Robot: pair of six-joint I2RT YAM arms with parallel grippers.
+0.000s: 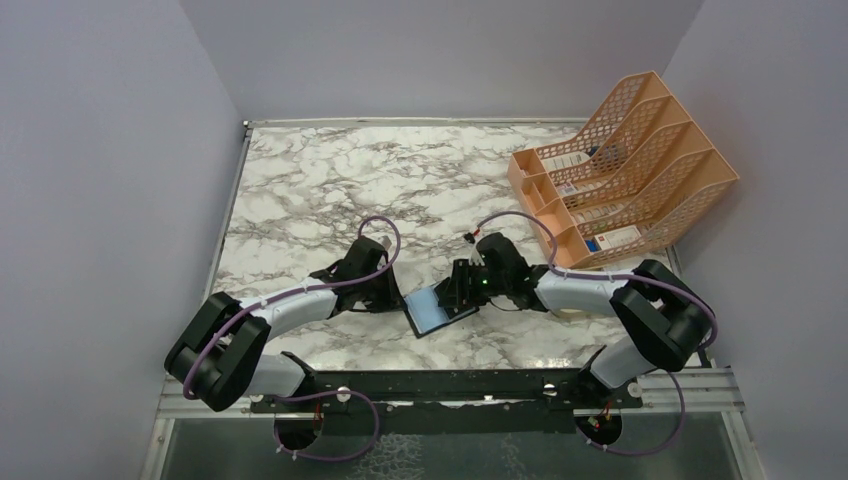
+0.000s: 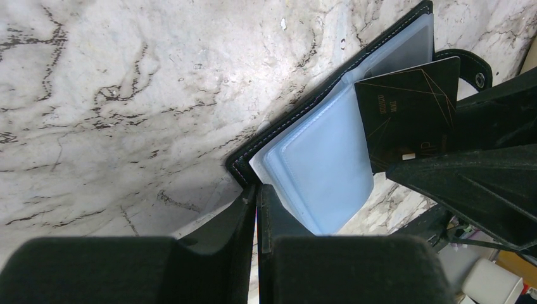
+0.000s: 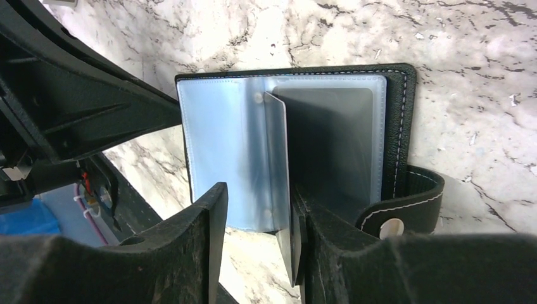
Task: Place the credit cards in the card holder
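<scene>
The card holder lies opened on the marble table, with a black cover and clear bluish sleeves. At its left end my left gripper is shut, its tips at a corner of the holder; whether they pinch the edge cannot be told. A black card with gold lines stands raised over the sleeves. Seen nearly edge-on in the right wrist view, that card rests along the right finger of my right gripper, which is open. Whether the card's lower edge sits inside a sleeve is unclear.
A tan slotted rack with several items in it stands at the back right. The holder's strap with a snap button sticks out at its right end. Behind my left arm, the marble table is clear.
</scene>
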